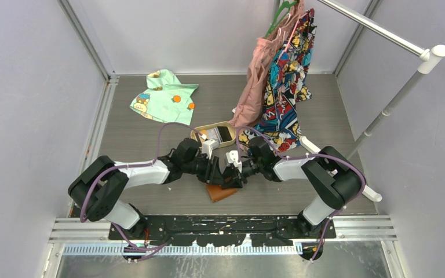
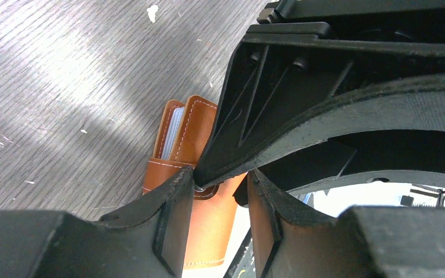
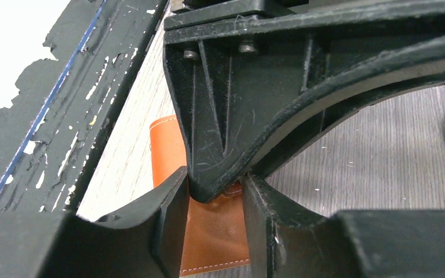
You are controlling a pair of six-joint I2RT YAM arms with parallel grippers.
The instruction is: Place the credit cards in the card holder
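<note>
An orange-brown leather card holder point(image 1: 215, 194) lies near the table's front, partly under both grippers. Its strap point(image 2: 168, 169) crosses it, and the pale edges of cards point(image 2: 172, 133) show in its open side. Over the holder, my left gripper is part open, with a gap between its fingertips and the strap's end showing through it. The right gripper meets it from the other side, its tips at the strap's end and shut on the card holder. The two sets of fingers overlap, so the exact contact is partly hidden.
Behind the arms stands a beige tray point(image 1: 229, 144) with dark and pale flat items inside. A green cloth point(image 1: 165, 97) lies at the back left; pink and patterned garments point(image 1: 278, 92) hang at the back right. The table's left side is clear except for the green cloth.
</note>
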